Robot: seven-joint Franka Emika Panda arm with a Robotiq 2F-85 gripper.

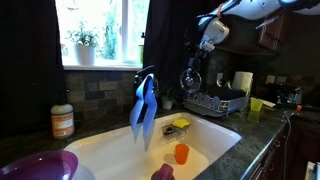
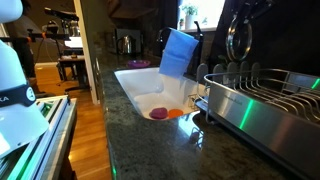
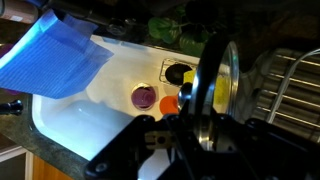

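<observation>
A round lid-like disc [image 1: 190, 77] with a shiny rim hangs from my gripper [image 1: 203, 46], which is shut on it. In exterior view 2 the disc [image 2: 240, 37] shows as a ring above the dish rack [image 2: 265, 110], clear of it. The wrist view has the disc [image 3: 228, 85] nearly edge-on, reaching out from the gripper. Its grasped part is dark, so the exact contact with the fingers is hard to make out. Beyond it lies the white sink [image 3: 95, 105].
Inside the sink are an orange cup [image 1: 181, 153], a magenta item [image 1: 163, 173] and a yellow sponge [image 1: 181, 123]. A blue cloth [image 2: 178, 52] hangs above the basin. The soap bottle [image 1: 62, 121] and purple bowl [image 1: 40, 167] stand left. Bare dark counter [image 2: 190, 150] runs in front.
</observation>
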